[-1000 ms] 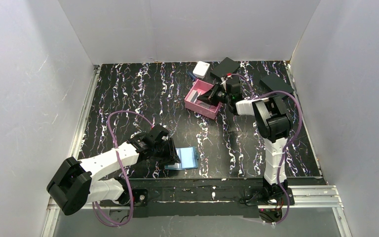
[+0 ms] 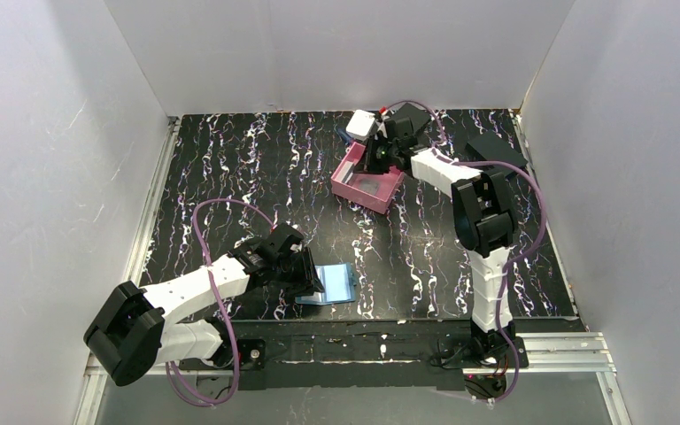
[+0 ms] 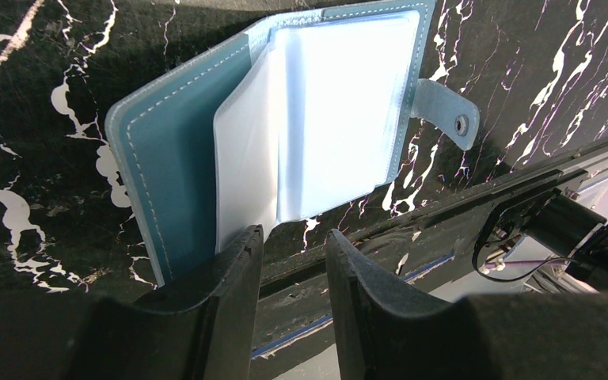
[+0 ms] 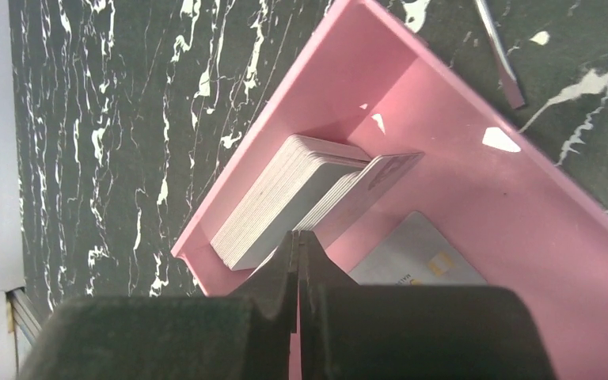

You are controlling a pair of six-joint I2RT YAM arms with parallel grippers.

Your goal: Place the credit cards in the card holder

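The blue card holder (image 2: 336, 283) lies open near the table's front edge. Its clear sleeves (image 3: 340, 111) show in the left wrist view, one sleeve page standing up from the fold. My left gripper is open at the holder's near edge, one finger by the raised page's lower end, nothing visible between the fingers. At the back, the pink box (image 2: 360, 197) holds a stack of cards (image 4: 285, 194) on edge along one wall. A few cards (image 4: 368, 190) lean against it; another card (image 4: 419, 253) lies flat. My right gripper is shut, its tips over the leaning cards' lower end; contact cannot be told.
A white box (image 2: 360, 124) and a dark flat case (image 2: 412, 115) stand behind the pink box. Another dark case (image 2: 496, 150) lies at the back right. The table's left side and the stretch between holder and box are clear.
My right gripper has swung toward the back and left over the pink box, its wrist now covering part of the dark case. The left arm and the holder have stayed put.
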